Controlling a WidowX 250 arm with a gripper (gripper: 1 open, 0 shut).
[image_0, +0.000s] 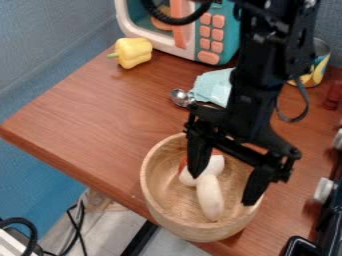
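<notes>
A wooden bowl (174, 205) stands on the near part of the table and holds a toy mushroom (210, 196) with a white stem; its red cap is largely hidden. My black gripper (226, 170) reaches down into the bowl over the mushroom, open, with one finger on each side of it at the cap end. Whether the fingers touch it cannot be told.
A toy microwave (201, 30) stands at the back, with a yellow pepper (132, 52) to its left. A spoon (181, 98), a light blue cloth (211, 87) and a partly hidden can (319, 62) are behind me. The left table surface is clear.
</notes>
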